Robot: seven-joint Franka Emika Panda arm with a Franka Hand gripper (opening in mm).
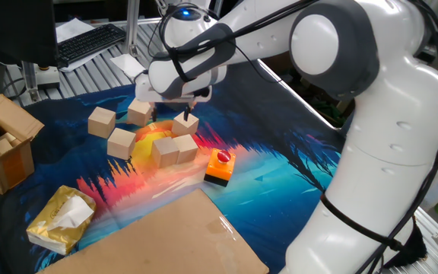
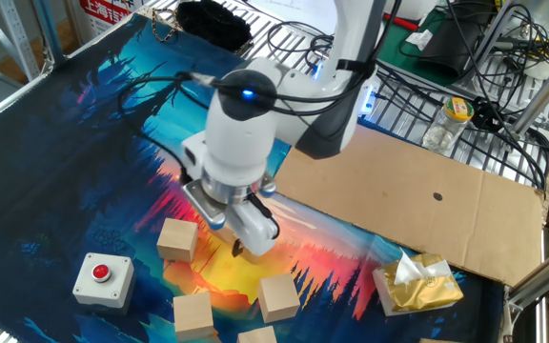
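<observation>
Several plain wooden cubes lie loosely grouped on the colourful mat. In exterior view 1 one cube [image 1: 185,124] is under the right finger of my gripper [image 1: 171,112]. Its fingers stand apart above the cubes, with nothing seen held between them. Another cube [image 1: 138,112] is just left of the fingers, and two more cubes [image 1: 165,152] touch each other nearer the camera. In exterior view 2 the hand hides part of the group; one cube [image 2: 177,240] shows beside it and another cube [image 2: 278,298] lies below it.
An orange box with a red button [image 1: 220,166] stands right of the cubes. A white red-button box [image 2: 103,279] sits at the left in exterior view 2. Tissue pack [image 1: 62,220], open carton [image 1: 7,164] and flat cardboard [image 1: 158,243] surround the area.
</observation>
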